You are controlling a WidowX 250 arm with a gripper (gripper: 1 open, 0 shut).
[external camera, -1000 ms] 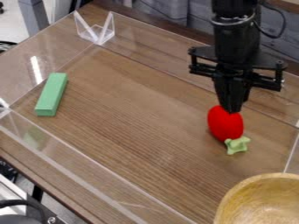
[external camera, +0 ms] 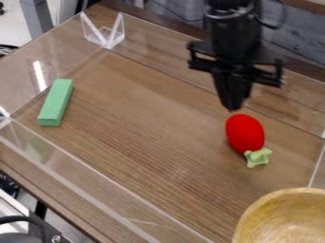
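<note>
The dark robot arm reaches down from the top centre-right, its gripper hanging over the wooden table, above and behind a red strawberry-like object with a green leafy end. Nothing shows between the fingers, which look shut, though they are blurred. A green block lies at the far left.
A tan bowl sits at the front right. A small clear wire-like holder stands at the back left. Dark cables lie at the left edges. The middle and front of the table are otherwise clear.
The arm and gripper have moved left and up, away from the red object. The red object and green block stay in place.
</note>
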